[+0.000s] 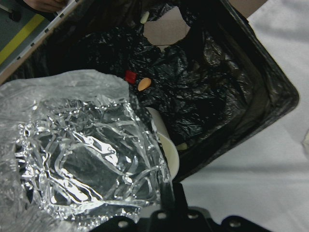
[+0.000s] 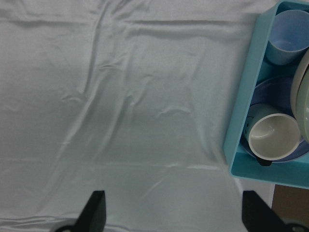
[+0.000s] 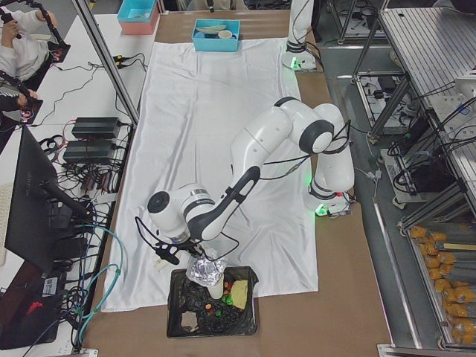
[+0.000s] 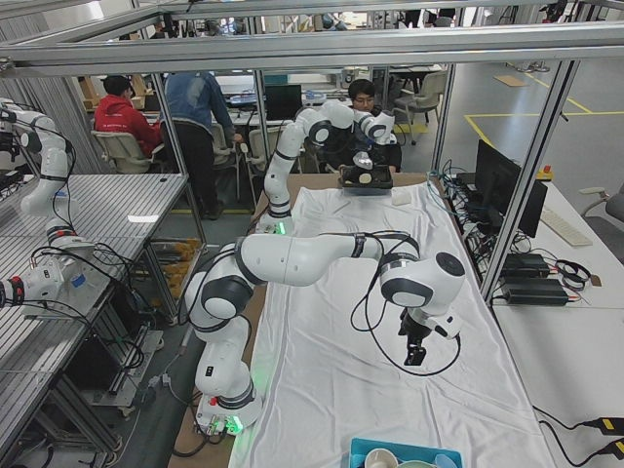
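A crumpled piece of silver foil hangs from my left gripper [image 3: 190, 251], filling much of the left wrist view, over the edge of a black-lined bin [image 1: 217, 72]. The gripper's fingers are mostly hidden behind the foil. In the bin are a white cup [image 1: 166, 150], a piece of cardboard [image 1: 164, 34] and small bits, one red [image 1: 130, 76]. My right gripper stands open over the white cloth with nothing between its fingers, left of a blue tray [image 2: 236, 140] that holds cups [image 2: 273, 137] and plates.
The middle of the white cloth [image 3: 208, 119] is clear. A pale item [image 3: 161, 262] lies beside the bin. A monitor [image 3: 33, 201] and cables stand along one side, outside the cloth, and frame posts rise beside the table.
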